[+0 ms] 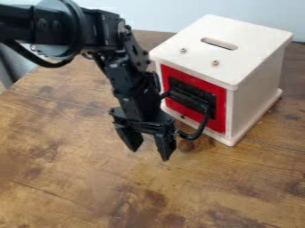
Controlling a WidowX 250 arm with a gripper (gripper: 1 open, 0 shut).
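Observation:
My black gripper [145, 144] hangs fingers-down just left of a wooden box [248, 98], over the table, its fingers apart with nothing visible between them. The box is pale, with a slot and two small screws on top. Its front holds a red panel [218, 87] with a black handle, partly hidden behind my arm.
The wooden table [84, 187] is bare in front and to the left of the gripper. Its far edge shows at the upper left, with a pale wall beyond.

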